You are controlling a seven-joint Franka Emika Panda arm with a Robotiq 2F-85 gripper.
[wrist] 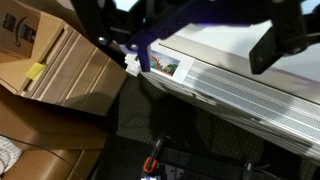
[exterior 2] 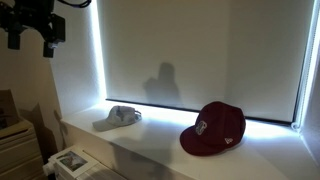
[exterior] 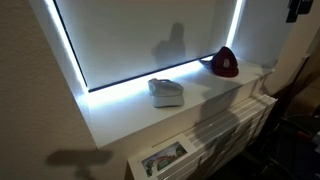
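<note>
A grey-white cap (exterior: 166, 93) sits on the window sill (exterior: 125, 117), and a dark red cap (exterior: 224, 63) lies on the same sill. Seen from the other side, the grey cap (exterior 2: 120, 117) is at the left and the red cap (exterior 2: 213, 128) at the right. My gripper (exterior 2: 31, 44) hangs high in the air, apart from both caps. In the wrist view the gripper has its fingers spread wide, with nothing held between them.
Below the sill runs a white slatted radiator cover (wrist: 240, 92) with a small picture (wrist: 163, 63) at its end. Cardboard boxes (wrist: 52, 60) stand beside it. A pale blind (exterior 2: 210, 50) covers the window behind the caps. Much of the sill is bare.
</note>
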